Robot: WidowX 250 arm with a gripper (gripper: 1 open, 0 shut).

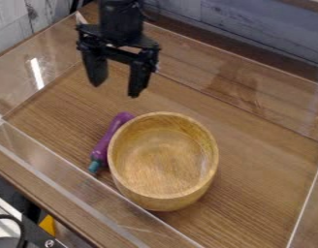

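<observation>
My black gripper (pixel 117 58) hangs over the upper left of the wooden table, open, with nothing visible between its fingers. Below it, a purple marker-like object (pixel 112 138) with a teal tip lies diagonally against the left side of a large yellow bowl (pixel 162 194). The bowl is empty and sits in the lower middle of the table.
The table (pixel 252 87) is bare across the right side and around the gripper. A ledge or rail runs along the left and bottom left edge, with dark cables and a small yellow item beyond it at the lower left.
</observation>
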